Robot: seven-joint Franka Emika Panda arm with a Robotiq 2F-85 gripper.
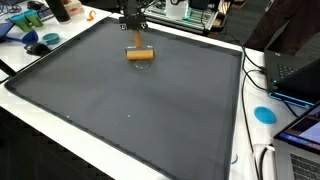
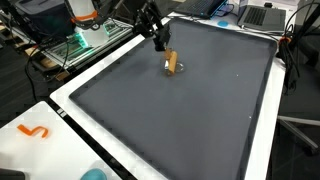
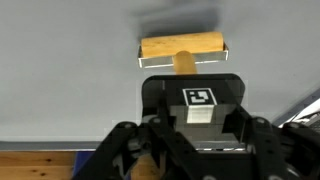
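My gripper is shut on the handle of a wooden tool (image 3: 182,45), which has a crosswise wooden bar with a thin silvery edge. In the first exterior view the wooden tool (image 1: 140,53) hangs at or just above the grey mat, below the dark gripper (image 1: 135,24). A small clear disc (image 1: 143,66) on the mat is partly hidden by the bar. From the other side the tool (image 2: 171,62) appears with its bar over the disc; I cannot tell whether they touch.
The grey mat (image 1: 130,110) is clear toward the front and right. Laptops (image 1: 296,158) and a blue lid (image 1: 265,115) lie beyond its right edge. An orange item (image 2: 33,131) sits on the white table margin, and bowls and cups crowd the far left.
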